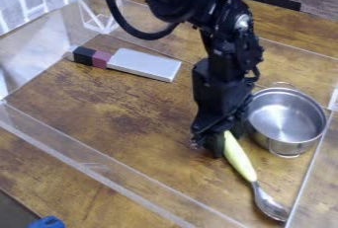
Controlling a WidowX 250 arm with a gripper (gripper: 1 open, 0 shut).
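The black gripper [214, 133] is low over the wooden surface, just left of a steel pot [288, 121]. A pale yellow-handled spoon [238, 160] runs from under the fingertips toward the lower right, its metal head [270, 204] near the surface's edge. The fingertips are dark and overlap the handle's upper end, so whether they grip it or how far they stand apart cannot be made out.
A white-and-black block [141, 64] with a pink band lies at the back left. Clear plastic walls border the area. The middle left of the wood is bare. A blue object [47, 222] sits at the lower left corner.
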